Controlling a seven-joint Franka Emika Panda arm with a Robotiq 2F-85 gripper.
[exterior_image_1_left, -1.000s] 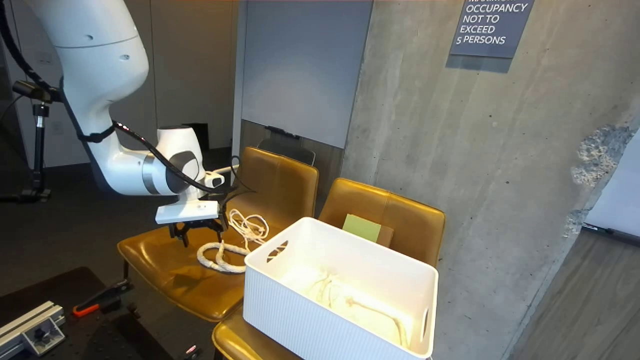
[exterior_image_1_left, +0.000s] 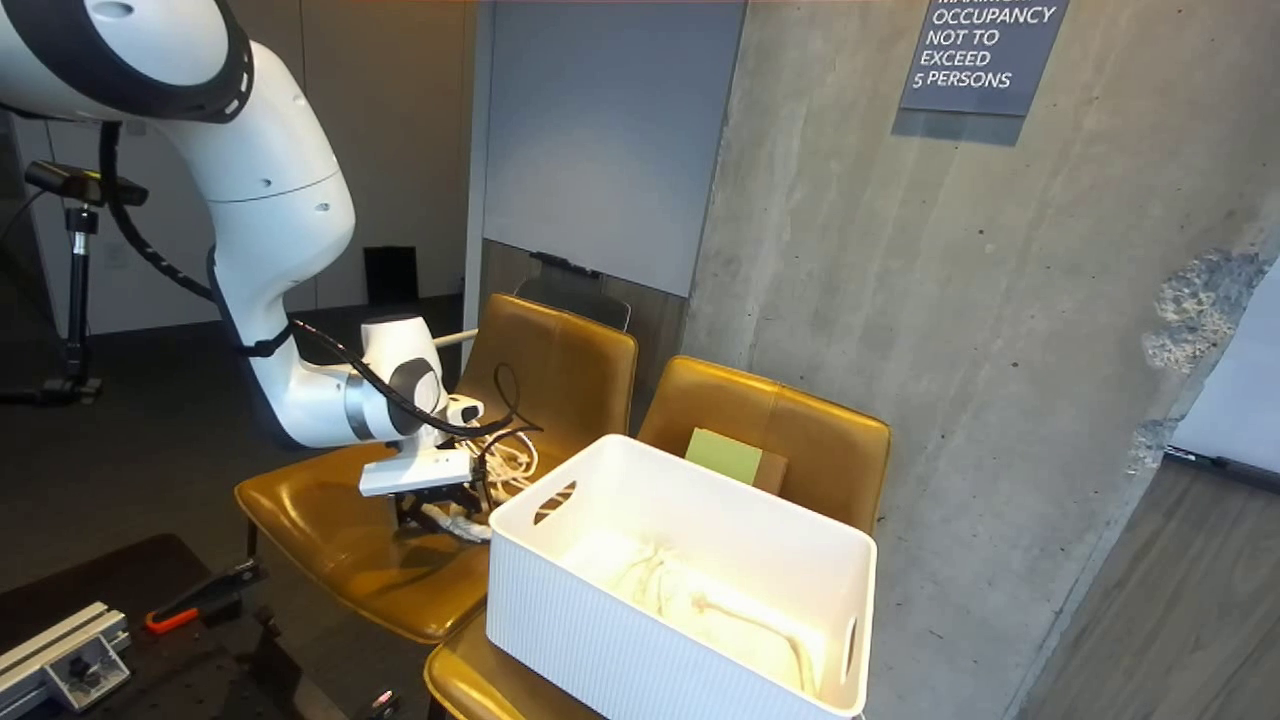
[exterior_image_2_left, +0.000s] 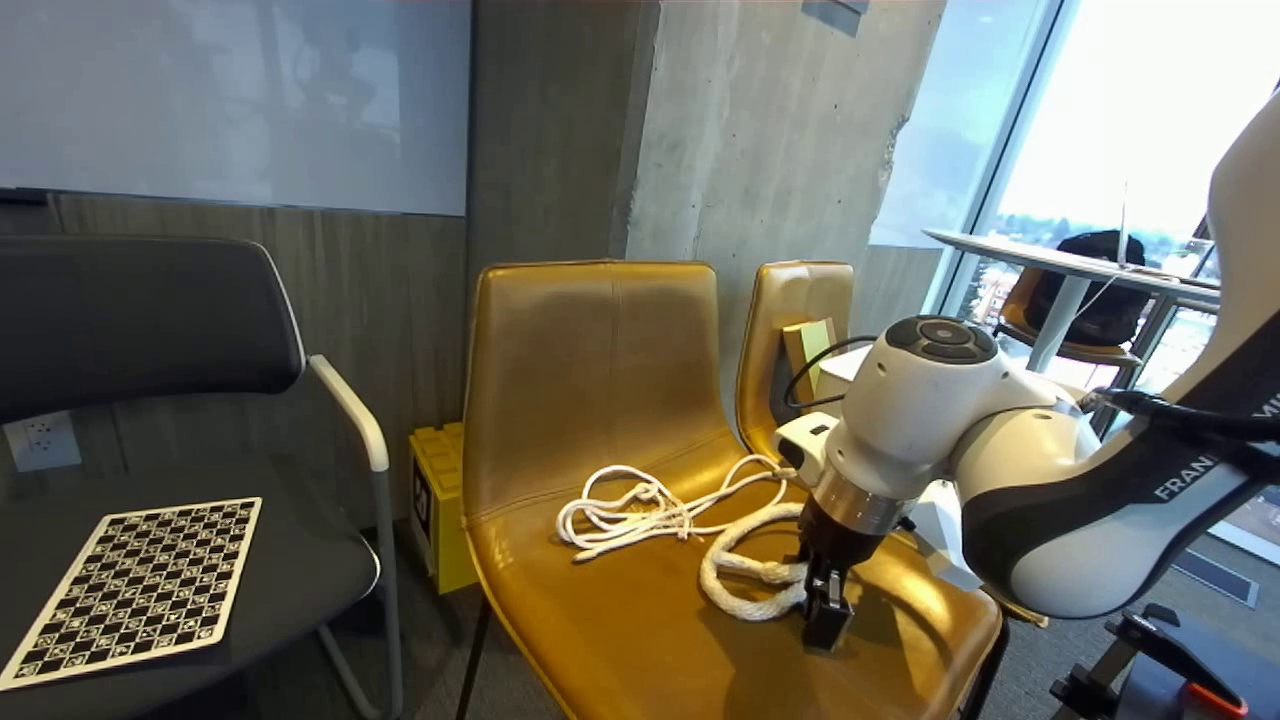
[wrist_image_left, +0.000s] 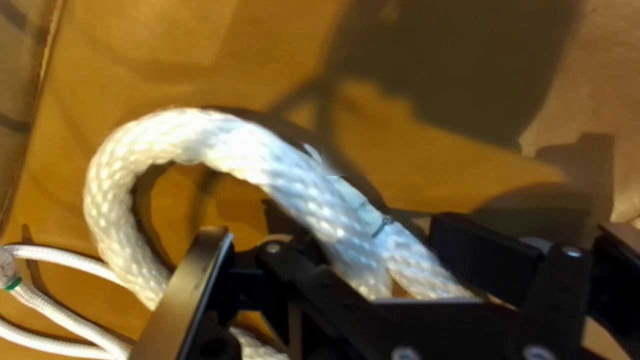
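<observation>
A thick white rope (wrist_image_left: 198, 135) lies looped on the mustard seat of the chair (exterior_image_2_left: 624, 636). In the wrist view its two side-by-side strands run into the space between the black fingers of my gripper. Those fingers stand apart, one on either side of the rope, so the fingers are part open around it. Exterior view 2 has the gripper (exterior_image_2_left: 828, 600) low at the seat, at the right end of the thick rope loop (exterior_image_2_left: 715, 576). A thinner white rope (exterior_image_2_left: 648, 518) lies loosely coiled behind it, toward the backrest.
The white bin (exterior_image_1_left: 684, 648) beside this chair contains pale rope-like pieces (exterior_image_1_left: 756, 618). Its rim stands close to the gripper's right in exterior view 1. Green and brown boxes (exterior_image_1_left: 725, 456) lean on the second chair's back. Open seat lies left of the ropes in exterior view 2.
My arm has come down and to the right in exterior view 1. The gripper, higher above the seat about a second ago, is now at the thick rope and hides much of it.
</observation>
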